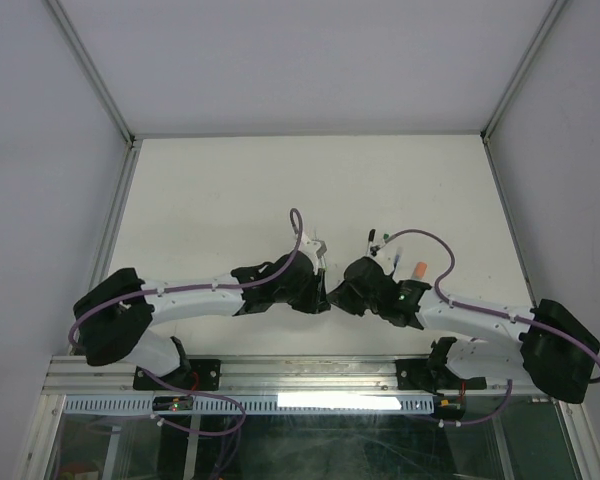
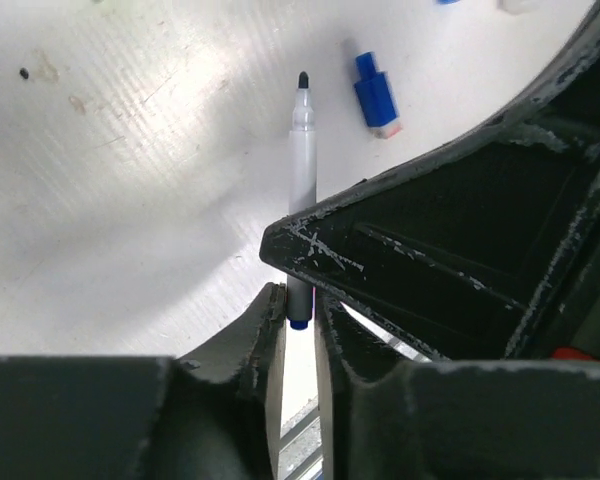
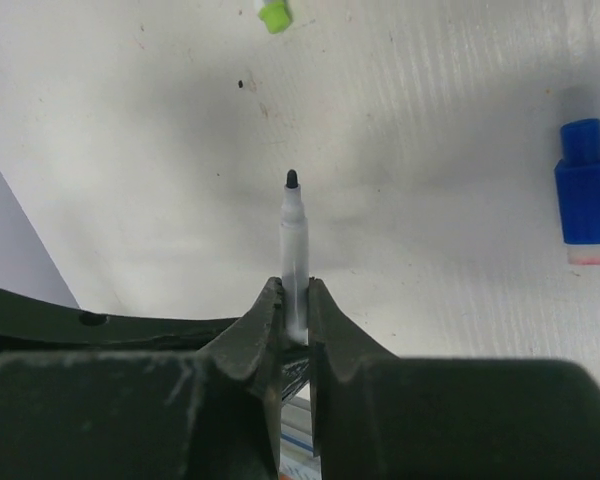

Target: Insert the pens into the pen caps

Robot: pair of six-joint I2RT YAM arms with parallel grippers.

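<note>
A white marker [image 2: 302, 170] with a black tip and blue end stands out between gripper fingers in both wrist views. My right gripper is shut on it. My left gripper is at the same marker, its fingers close around the blue end; whether they touch it is unclear. In the top view the two grippers meet near the front middle. A blue cap [image 3: 586, 200] lies on the table beside the marker in the wrist views.
More pens and caps, including an orange piece [image 1: 419, 271], lie at the right of the table. A green piece [image 3: 274, 15] shows in the right wrist view. The back is clear.
</note>
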